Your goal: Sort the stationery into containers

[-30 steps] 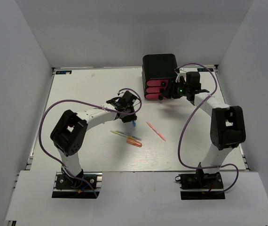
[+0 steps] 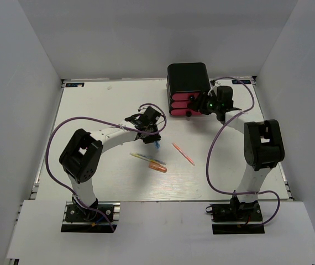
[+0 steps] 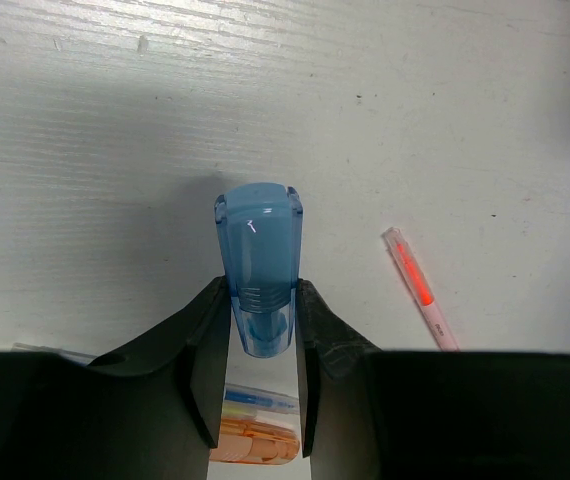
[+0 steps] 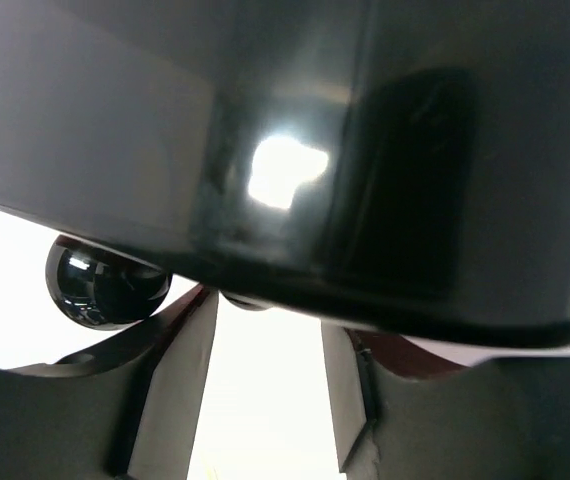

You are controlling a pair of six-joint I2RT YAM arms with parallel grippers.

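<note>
A translucent blue marker-like item (image 3: 257,240) is pinched upright between the fingertips of my left gripper, above the white table. In the top view the blue piece (image 2: 157,144) shows just below that gripper. My right gripper (image 2: 199,104) is at the front of a black box (image 2: 188,72) with pink-red drawers (image 2: 180,105). Its fingers (image 4: 175,390) stand apart under the box's dark edge. One black knob (image 4: 110,285) is outside them on the left; a second knob (image 4: 248,303) peeks out between the tips, mostly hidden.
Below the left gripper lie an orange piece (image 2: 157,167) and slim pens (image 2: 148,158). A red-orange pen (image 2: 183,153) rests apart, to their right. The table's left side (image 2: 85,99) is clear.
The right gripper has shifted slightly left along the drawer fronts, and its arm has swung with it. The left arm and the items on the table have not moved.
</note>
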